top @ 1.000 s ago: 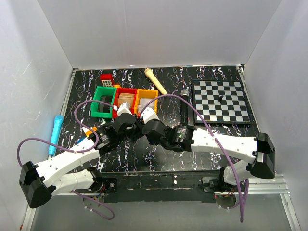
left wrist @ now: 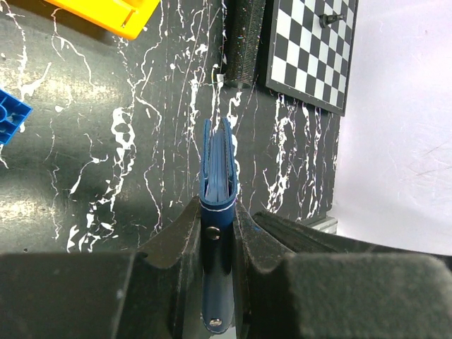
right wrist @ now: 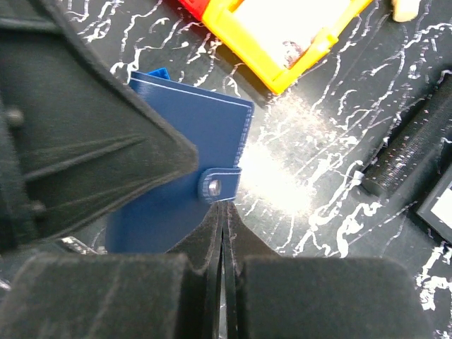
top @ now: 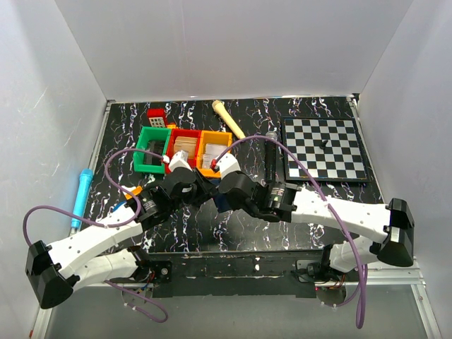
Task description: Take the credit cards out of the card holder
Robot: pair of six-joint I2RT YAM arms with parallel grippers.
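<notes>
The blue card holder (left wrist: 217,173) is held upright in my left gripper, which is shut on it; seen edge-on, it has layered slots at the top. In the right wrist view the holder's flat face (right wrist: 194,127) with a snap tab (right wrist: 217,183) lies behind the dark left gripper. My right gripper is shut with nothing seen between its fingertips, just at the holder's right side near the tab. From above, both wrists meet over the table's middle and mostly hide the holder. I cannot tell whether cards are inside.
Green (top: 148,131), red (top: 185,133) and orange (top: 215,135) bins stand behind the arms. A chessboard (top: 324,145) lies at right, with a black cylinder (top: 270,155) beside it. A cream rod (top: 229,120) lies at the back, a blue tube (top: 81,198) at far left.
Over the last second the right arm has shifted rightward in the top view, uncovering more of the blue holder. The left arm has moved only slightly.
</notes>
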